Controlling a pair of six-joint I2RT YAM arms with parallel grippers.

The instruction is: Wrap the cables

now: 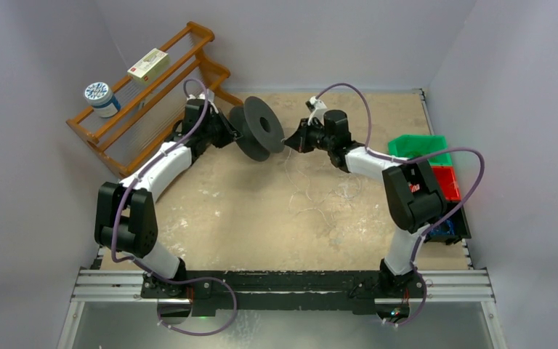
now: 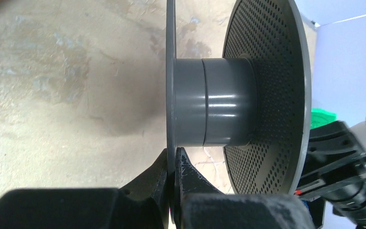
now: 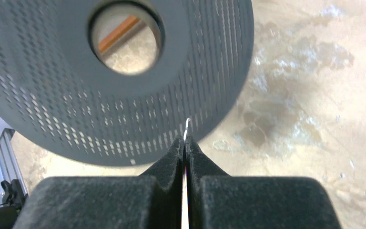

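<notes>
A dark grey spool (image 1: 265,125) hangs above the table, its thin flange (image 2: 171,86) between the fingertips of my left gripper, which is shut on it. In the left wrist view, the spool's smooth hub (image 2: 228,102) shows bare. My right gripper is shut, and a short white end of the cable (image 3: 187,125) sticks up from its fingertips. It stands just beside the perforated far flange (image 3: 124,114). From there the thin white cable (image 1: 306,193) trails down and lies in loose loops on the table.
At the back left stands a wooden rack (image 1: 182,70) with a white tub (image 1: 102,99) and a box (image 1: 149,66). Green (image 1: 419,145) and red (image 1: 447,182) bins line the right edge. The front middle of the table is clear.
</notes>
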